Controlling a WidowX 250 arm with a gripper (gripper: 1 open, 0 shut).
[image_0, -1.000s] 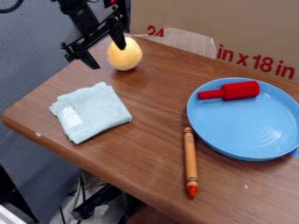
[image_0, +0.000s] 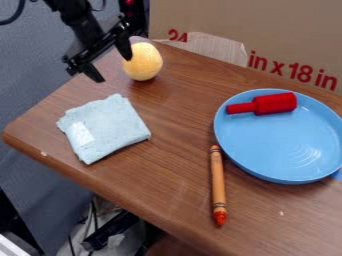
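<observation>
My black gripper (image_0: 110, 62) hangs over the back left of the wooden table, its fingers spread apart and open, just left of a pale yellow ball-like object (image_0: 144, 63). A folded light-blue cloth (image_0: 103, 128) lies on the left of the table. On the right, a red cylinder with a small handle (image_0: 267, 103) rests in a blue plate (image_0: 278, 148). An orange crayon-like stick (image_0: 218, 185) lies left of the plate, its red tip toward the front.
A cardboard box (image_0: 261, 35) stands along the back. The table's left edge drops off to a grey surface. The middle of the table (image_0: 174, 130) is clear.
</observation>
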